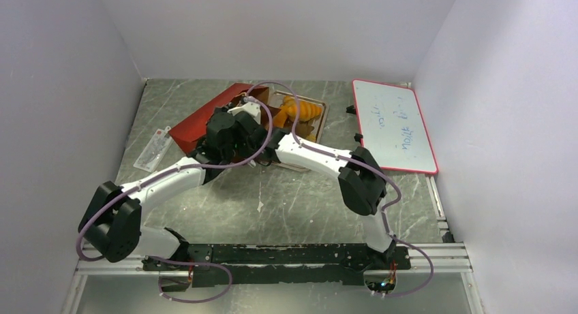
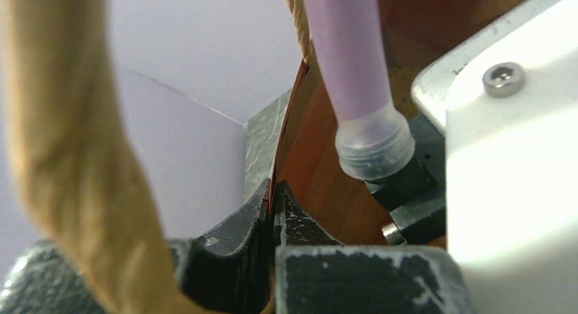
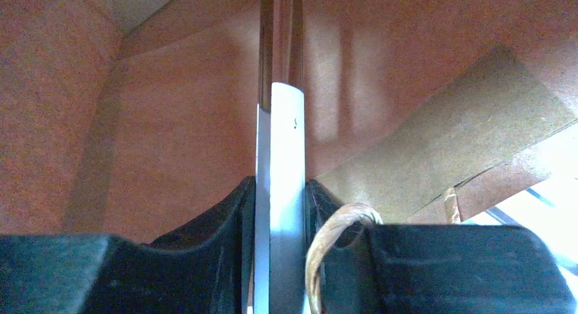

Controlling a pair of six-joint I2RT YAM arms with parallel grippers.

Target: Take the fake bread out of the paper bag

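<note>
The paper bag, red outside and brown inside, is tilted on its side with its mouth facing the tray. Orange-yellow croissant-like fake bread lies on the tray to the right of the bag. In the left wrist view, my left gripper is shut on the bag's thin rim. My right gripper stands part open by the bag's brown inner wall, its fingers apart. A pale strip shows between them; whether they touch it is unclear. Both grippers' tips are hidden in the top view.
Under the bread is a tray. A whiteboard with a red edge lies to the right. A clear flat pack lies to the left. The tabletop in front is clear. A rope handle crosses near my right fingers.
</note>
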